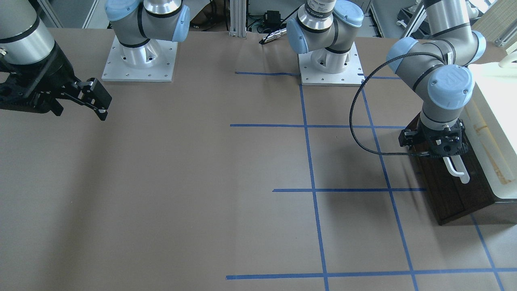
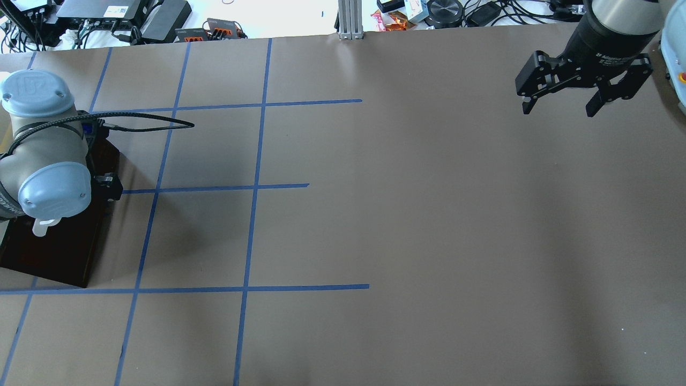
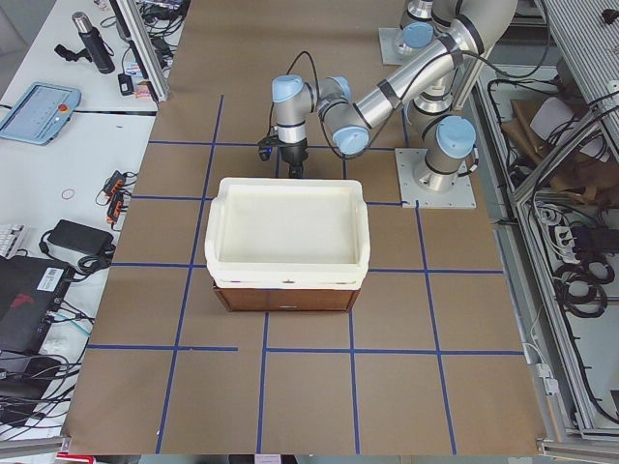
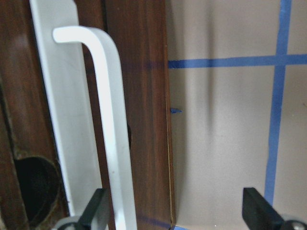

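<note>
A dark wooden box [image 1: 438,194] with a white tray [image 3: 286,232] on top stands on the taped grid; on its side is a white curved handle [image 4: 115,134]. My gripper [image 1: 433,145] is at that side, over the handle. In the left wrist view its two black fingertips [image 4: 254,206] stand wide apart at the bottom edge, the handle between them toward the left one, beside a dark round hole in the wood [image 4: 33,187]. Whether the handle touches a finger cannot be told.
Another arm's black gripper [image 2: 582,83] hangs at the opposite side of the table. More arm bases [image 1: 140,72] stand at the back. The middle of the table is clear.
</note>
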